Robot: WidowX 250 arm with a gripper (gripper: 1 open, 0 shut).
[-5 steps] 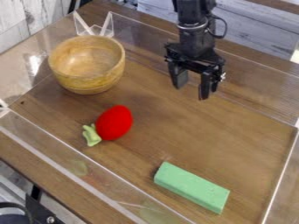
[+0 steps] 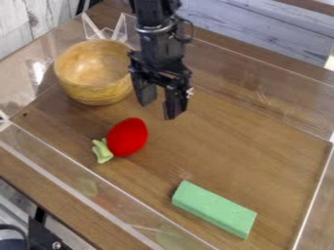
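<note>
My black gripper (image 2: 162, 100) hangs over the middle-left of the wooden table, just right of a wooden bowl (image 2: 85, 73) and above and to the right of a red vegetable (image 2: 128, 136) with a pale green top. Its fingers point down; nothing is between them. A light green block (image 2: 213, 208) lies at the front right.
The wooden table (image 2: 248, 137) is clear on the back right and in the middle. A white slatted wall (image 2: 268, 29) stands behind it, and the left edge has a pale border.
The gripper has moved left and toward the front, from the back right to beside the bowl. The bowl, red vegetable and green block have not moved.
</note>
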